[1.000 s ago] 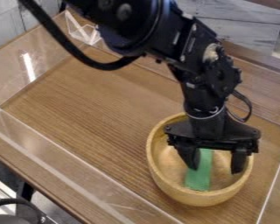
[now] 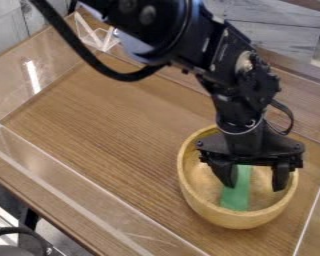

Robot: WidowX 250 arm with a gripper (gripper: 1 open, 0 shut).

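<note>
My black gripper [image 2: 254,170] reaches down from the top into a beige round bowl [image 2: 200,200] at the right of the camera view. Its two fingers stand apart, open, inside the bowl's rim. A green object [image 2: 235,195] lies on the bowl's floor under the left finger; its upper end is hidden behind the gripper, so I cannot tell whether they touch.
The wooden table [image 2: 103,140] is bare to the left of the bowl, with a clear edge along the lower left. A grey wall stands behind at the top.
The bowl and the green object have shifted slightly to the right, along with my gripper, which has moved a little the same way.
</note>
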